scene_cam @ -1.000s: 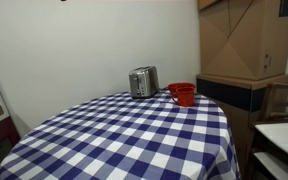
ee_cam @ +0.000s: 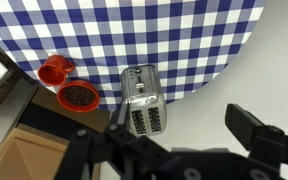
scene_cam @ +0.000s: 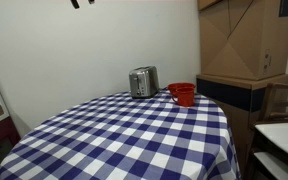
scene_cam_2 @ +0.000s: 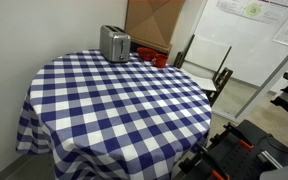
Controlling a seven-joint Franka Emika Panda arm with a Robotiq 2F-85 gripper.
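Observation:
A silver two-slot toaster [scene_cam: 143, 82] stands on the blue-and-white checked tablecloth [scene_cam: 114, 130], close to the wall. Beside it are a red mug [scene_cam: 186, 95] and, partly hidden behind the mug, a red bowl. From above, the wrist view shows brown bits in the bowl [ee_cam: 78, 96], with the mug [ee_cam: 55, 70] next to it. My gripper is open, its black fingers [ee_cam: 246, 126] wide apart and nothing between them. At the top edge of exterior view 1, just the fingertips [scene_cam: 75, 4] show, high above the table.
Cardboard boxes [scene_cam: 246, 40] are stacked behind the table's right end. A white-seated chair [scene_cam_2: 204, 62] stands near the bowl's side. Dark equipment with red parts [scene_cam_2: 234, 152] fills the lower right of exterior view 2. Most of the tabletop is bare.
My fingertips have come lower and to the right into exterior view 1. The toaster, mug and bowl have not moved.

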